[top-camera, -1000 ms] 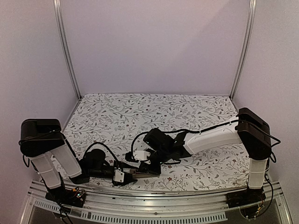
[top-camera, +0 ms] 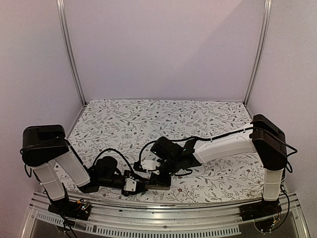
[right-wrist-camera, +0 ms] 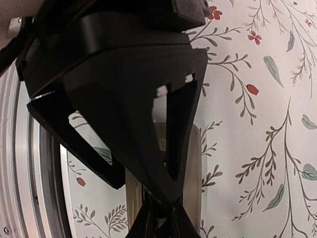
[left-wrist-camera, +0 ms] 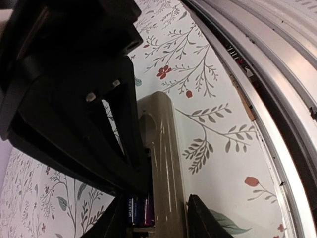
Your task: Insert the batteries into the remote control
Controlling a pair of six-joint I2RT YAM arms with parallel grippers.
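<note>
The remote control (left-wrist-camera: 168, 163) lies face down along the table's front edge, its battery compartment facing up. In the left wrist view, a blue battery lies in that compartment, partly covered by the black fingers of the other arm. My left gripper is shut across the remote's body, one finger on either side. My right gripper points down into the compartment with its fingertips close together. Something dark and slightly shiny shows between them; what it is cannot be made out. The rest of the compartment is hidden under both grippers.
Both arms meet closely over the remote, with the left gripper's black body beside the right one's. A metal rail (top-camera: 158, 210) runs just in front of the remote. The patterned tabletop (top-camera: 163, 116) behind the arms is clear.
My left gripper has shifted slightly to the right and away from the front edge along the remote. The right arm and the remote look nearly unmoved.
</note>
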